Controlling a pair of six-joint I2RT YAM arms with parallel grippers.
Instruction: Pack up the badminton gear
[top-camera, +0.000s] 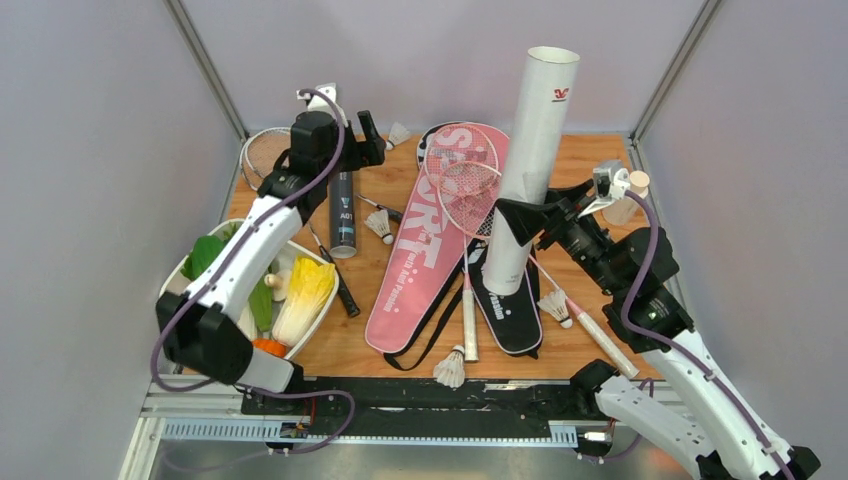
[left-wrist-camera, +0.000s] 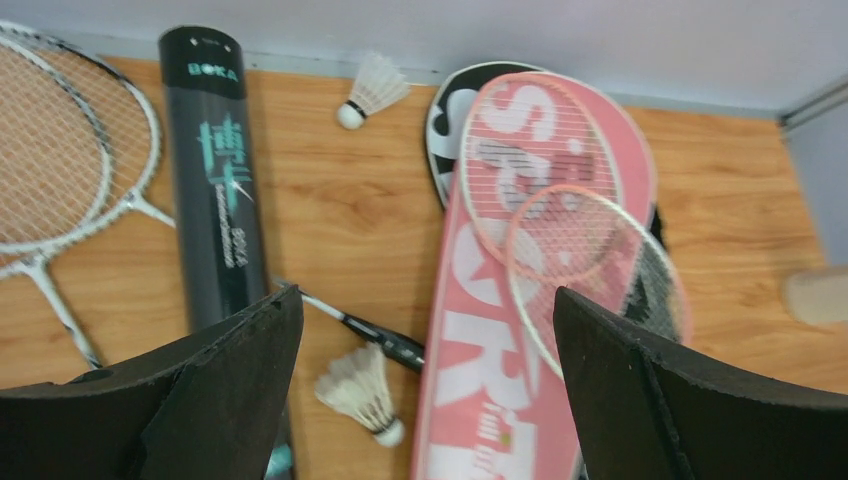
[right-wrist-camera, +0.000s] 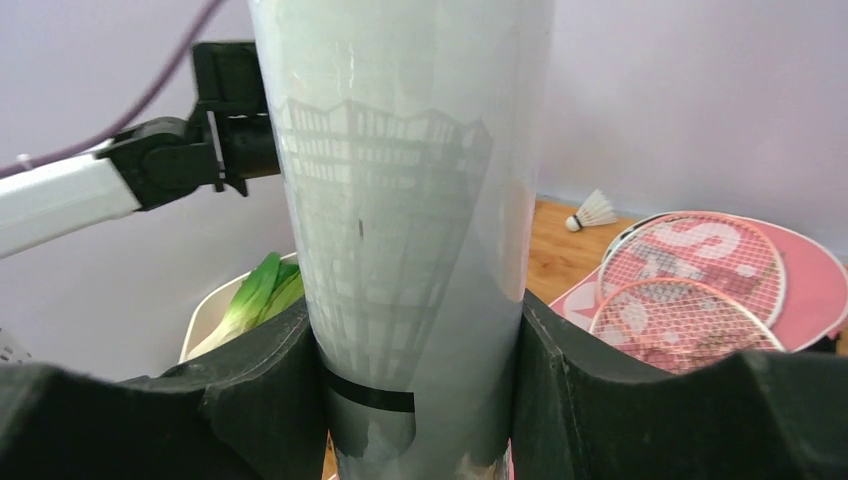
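A white shuttlecock tube (top-camera: 535, 130) stands nearly upright in the air, its top leaning slightly right, with my right gripper (top-camera: 522, 222) shut on it. In the right wrist view the tube (right-wrist-camera: 405, 200) fills the middle, both fingers against its sides. My left gripper (top-camera: 372, 140) hangs open and empty over the back left. Below lie the pink racket bag (top-camera: 400, 290), two pink rackets (top-camera: 470, 195) on it and a black bag (top-camera: 510, 320). A black tube (left-wrist-camera: 212, 180), white-framed rackets (left-wrist-camera: 130, 205) and a shuttlecock (left-wrist-camera: 365, 395) show in the left wrist view.
The vegetable basket (top-camera: 325, 315) occupies the left front. More shuttlecocks lie at the front (top-camera: 450, 368), right (top-camera: 555, 307) and back (top-camera: 398, 134). A cream bottle (top-camera: 622, 205) stands at the right edge. Bare wood shows at the back right.
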